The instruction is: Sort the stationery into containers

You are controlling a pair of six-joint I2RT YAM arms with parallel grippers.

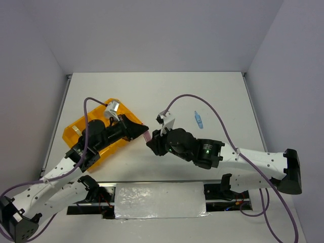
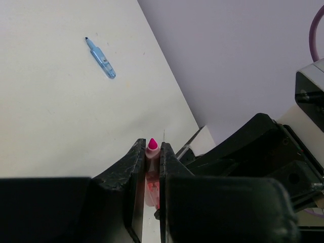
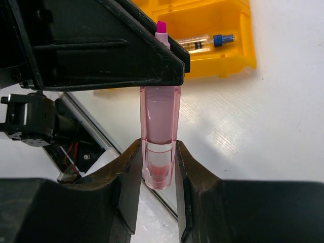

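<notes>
A pink pen [image 1: 147,135] is held in the air between my two hands, just right of the orange container [image 1: 118,144]. My left gripper [image 1: 146,129] is shut on its upper part, and my right gripper [image 1: 153,145] is shut on its lower end. In the right wrist view, the pen's clear pink barrel [image 3: 160,116] hangs between the right fingers, its bright pink tip [image 3: 161,27] showing above the left hand's fingers. From the left wrist, the pink tip [image 2: 152,144] pokes up between the left fingers. A blue pen [image 1: 198,120] lies alone on the table's right side.
Inside the divided container lies a clear pen with a blue end [image 3: 202,43]; a pale item [image 1: 77,130] sits near its left side. The arms hide part of the container. White table [image 1: 147,91] is clear behind both hands.
</notes>
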